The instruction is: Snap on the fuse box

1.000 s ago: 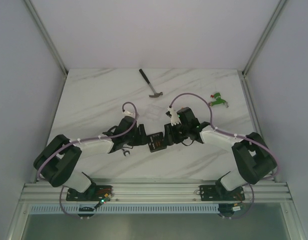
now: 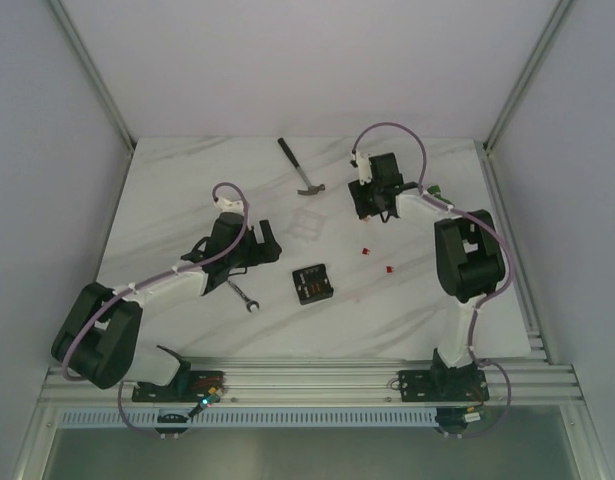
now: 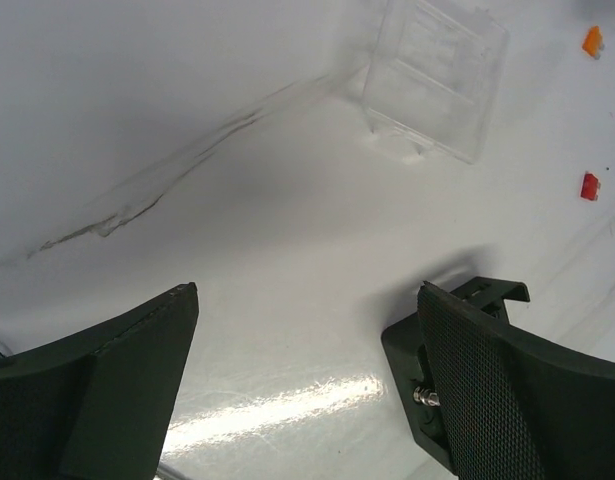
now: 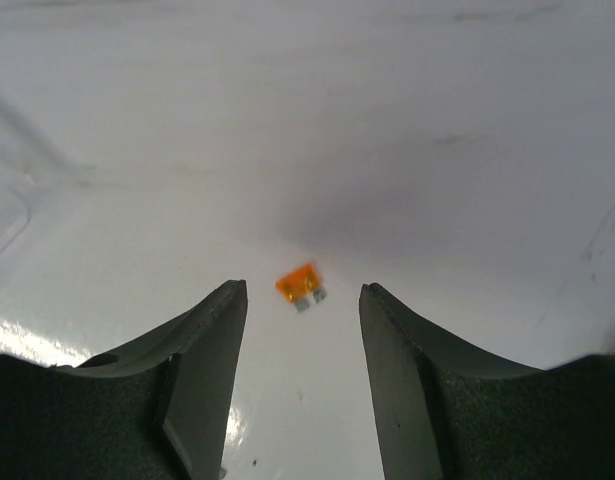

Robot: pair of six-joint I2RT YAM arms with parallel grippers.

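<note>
The black fuse box [image 2: 312, 284] lies on the marble table below centre in the top view; part of it shows at lower right in the left wrist view [image 3: 417, 400]. My left gripper [image 2: 259, 245] stands open to its upper left, over the table. My right gripper [image 2: 363, 197] is at upper right, its fingers apart, above a small orange fuse [image 4: 300, 284] with nothing between them. A clear plastic cover [image 3: 435, 75] lies between the grippers. Two red fuses [image 2: 365, 251] [image 2: 390, 269] lie right of the box.
A hammer [image 2: 303, 174] lies at the back, a wrench [image 2: 242, 295] left of the box. A green object [image 2: 434, 192] is partly hidden behind the right arm. The table's middle around the clear cover is open.
Over the last second both grippers moved away from the fuse box: the left toward upper left, the right toward the back right. The fuse box stays in place.
</note>
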